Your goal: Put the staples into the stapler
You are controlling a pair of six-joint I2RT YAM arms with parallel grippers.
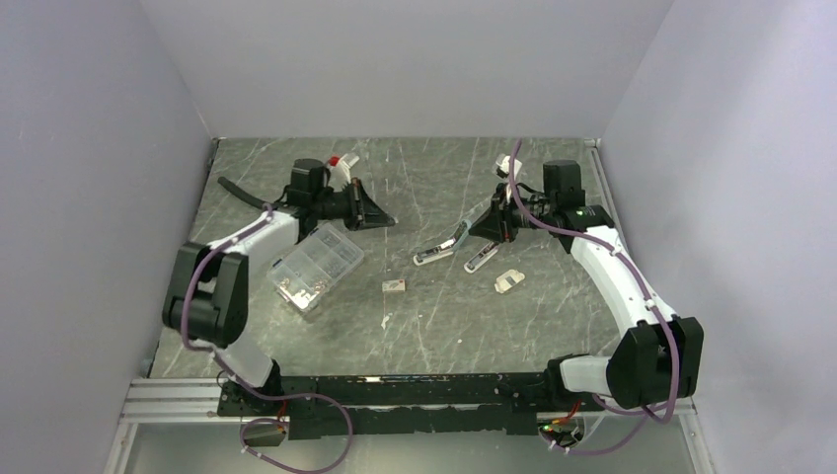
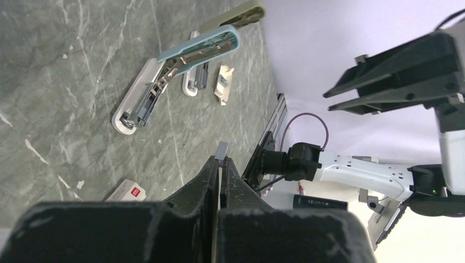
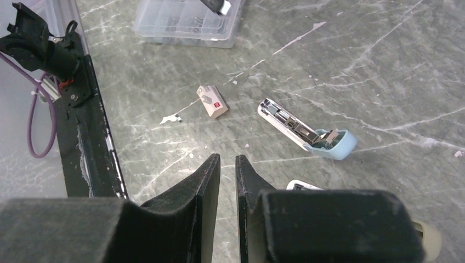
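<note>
A blue stapler lies opened on the marble table, its metal channel exposed, centre-right in the top view. A second, olive-lidded stapler lies opened to its right. A small staple box is nearer the front. My left gripper is left of the staplers, shut on a small grey strip, apparently staples, showing at its tips. My right gripper hangs above the staplers; a narrow gap shows between its fingertips, and what, if anything, is between them cannot be made out.
A clear compartment box lies at the left, below my left arm. A pale packet is right of the staplers, and white scraps lie near the front. The middle back and front of the table are largely clear.
</note>
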